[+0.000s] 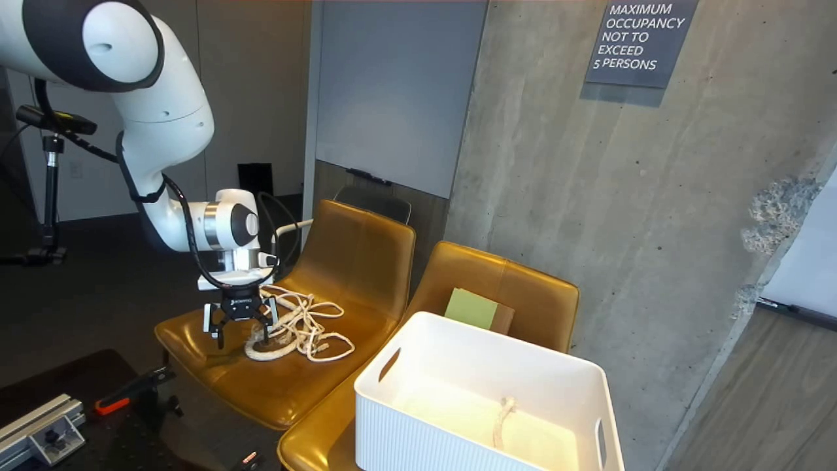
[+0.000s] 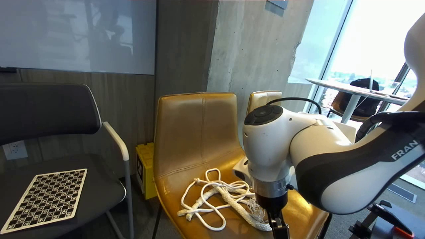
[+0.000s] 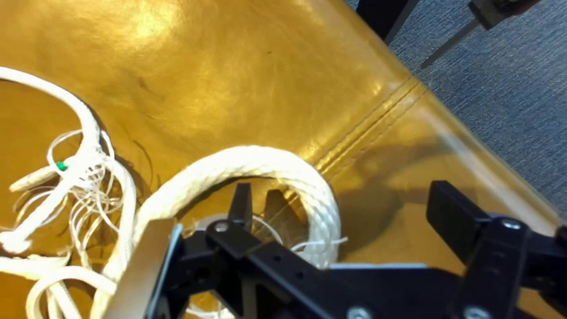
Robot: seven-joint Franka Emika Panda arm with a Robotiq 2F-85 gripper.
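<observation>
On the tan chair seat lies a tangle of white rope (image 1: 302, 322), thin cord mixed with a thicker braided length. Its thick bend (image 3: 255, 159) curls toward the seat's front edge in the wrist view. My gripper is open just over the seat. One finger (image 3: 242, 204) stands inside the curve of the thick rope; the other is out past it over bare leather, so the bend passes between them without being gripped. In exterior view 2 the arm hides much of the gripper (image 2: 279, 231).
A white bin (image 1: 478, 400) stands on the neighbouring chair, a short piece of rope (image 1: 502, 420) inside it. Behind it lean a green and a brown flat item (image 1: 478, 310). A dark chair holds a patterned board (image 2: 47, 197). Bare leather surrounds the tangle toward the front.
</observation>
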